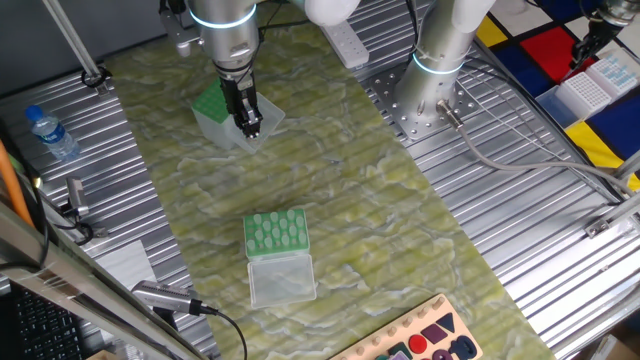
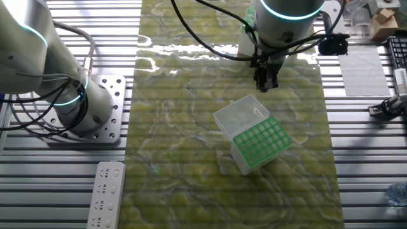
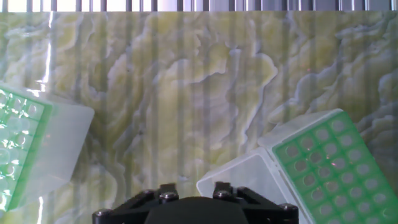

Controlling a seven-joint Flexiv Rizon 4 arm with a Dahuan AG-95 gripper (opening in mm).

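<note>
My gripper (image 1: 251, 133) hangs in front of a box with a green grid and a clear open lid (image 1: 266, 118), hiding part of it. In the wrist view two fingertips (image 3: 168, 191) stand apart at the bottom edge, with nothing visible between them; the gripper appears open. To their right lies the green grid (image 3: 333, 168), whose holes look empty. A second green rack (image 1: 276, 232) holds several pale-capped tubes, and its clear lid (image 1: 282, 280) is folded open. This tube rack (image 3: 15, 140) appears at the left of the wrist view.
A wooden shape board (image 1: 415, 335) lies at the near edge of the mat. A water bottle (image 1: 52, 133) stands to the left, and a power strip (image 2: 105, 197) lies beside the mat. Bare marbled mat (image 1: 340, 190) separates the two boxes.
</note>
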